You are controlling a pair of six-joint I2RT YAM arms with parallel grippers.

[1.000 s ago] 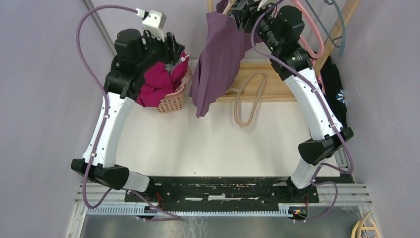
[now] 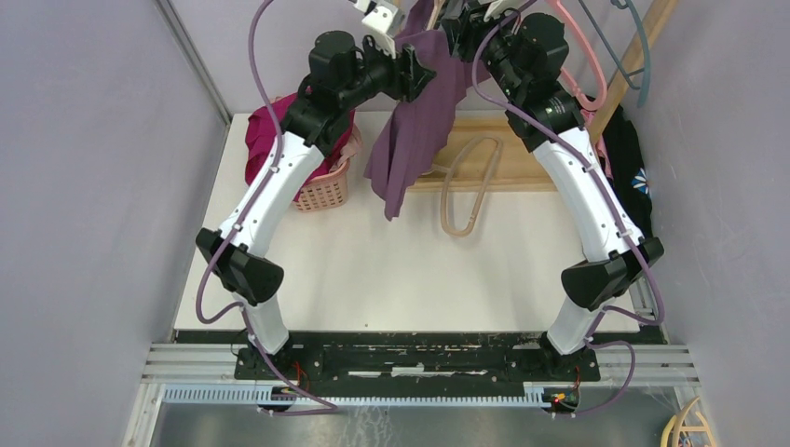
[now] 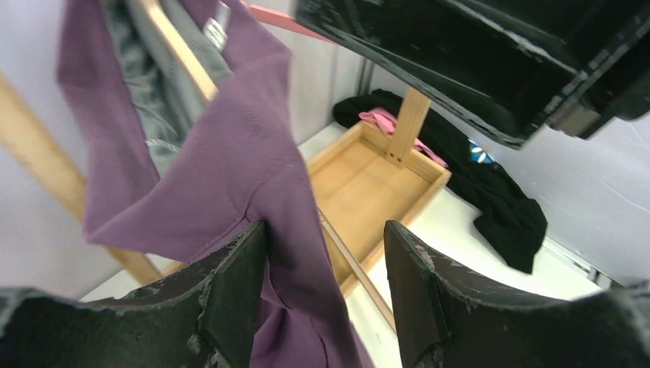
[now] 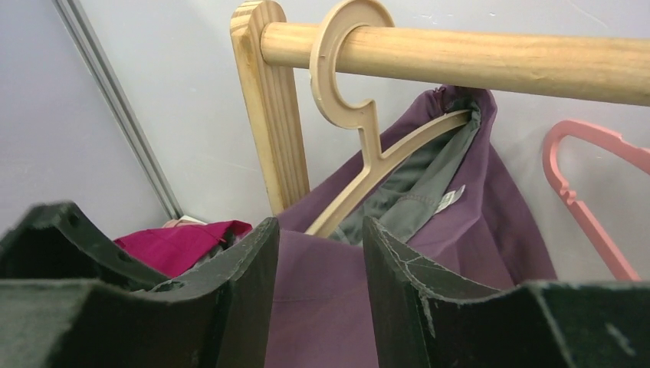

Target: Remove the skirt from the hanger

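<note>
The purple skirt [image 2: 410,140] hangs at the back of the workspace, its lower end dangling in front of the wooden rack. In the right wrist view its wooden hanger [image 4: 368,172] hooks over a wooden rod, with the grey-lined waist of the skirt [image 4: 506,230] still around the hanger's arm. My left gripper is part open at the skirt's left side; purple cloth runs between its fingers, against the left one [image 3: 238,291], with a gap to the right one. My right gripper stands open in front of the skirt and hanger, its fingers apart.
A pink basket [image 2: 323,191] with magenta cloth stands at the left. A bare wooden hanger [image 2: 450,209] lies on the table. Pink [image 4: 605,230] and blue-grey hangers [image 2: 644,56] are at the right, near black cloth [image 2: 626,158]. The front table is clear.
My left arm has swung right from above the basket to the skirt, and the skirt's lower end has shifted slightly right. The right arm has stayed almost still.
</note>
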